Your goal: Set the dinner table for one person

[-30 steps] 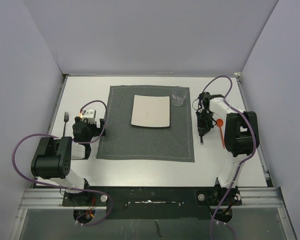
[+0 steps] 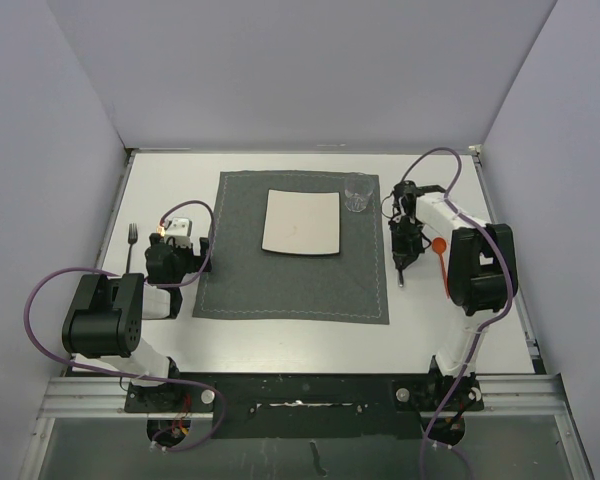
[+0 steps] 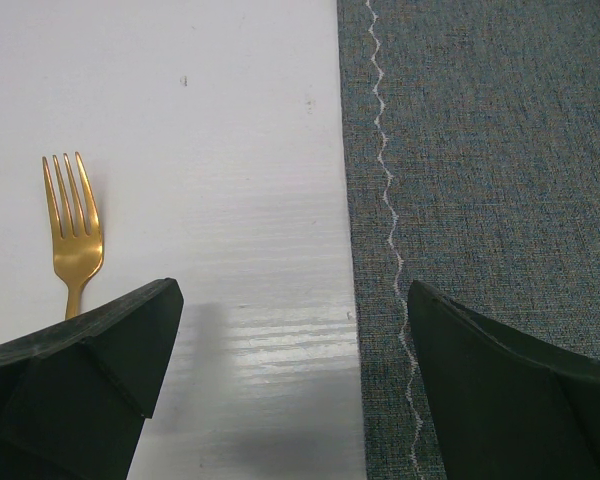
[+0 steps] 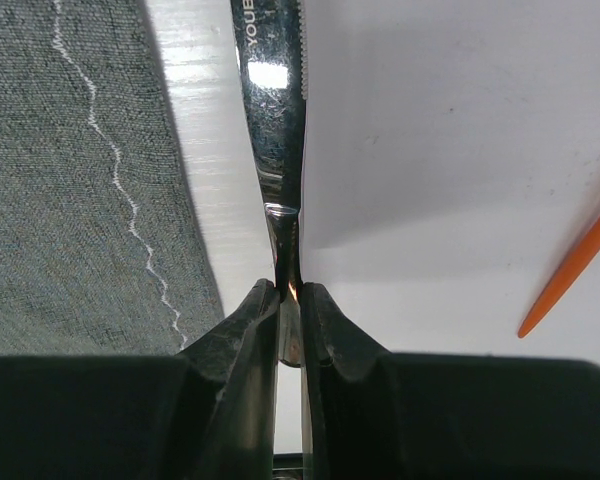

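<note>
A metal knife (image 4: 277,130) is pinched between the fingertips of my right gripper, just right of the placemat's edge. In the top view its end (image 2: 400,279) pokes out below that gripper. My left gripper stands open over the placemat's left edge, with nothing between its fingers. The gold fork (image 3: 77,235) lies on the bare table to its left. On the grey placemat (image 2: 290,290) rest a cream square plate (image 2: 301,222) and, by the upper right corner, a clear glass (image 2: 358,192). An orange spoon (image 2: 441,255) lies right of the knife.
The placemat is bare to the left of the plate and below it. White table (image 2: 280,348) shows clear along the front. Grey walls (image 2: 55,150) close in the left, right and back.
My right gripper has shifted very slightly left, toward the placemat, with the knife moving along. The left arm, plate, glass, fork and spoon are where they were.
</note>
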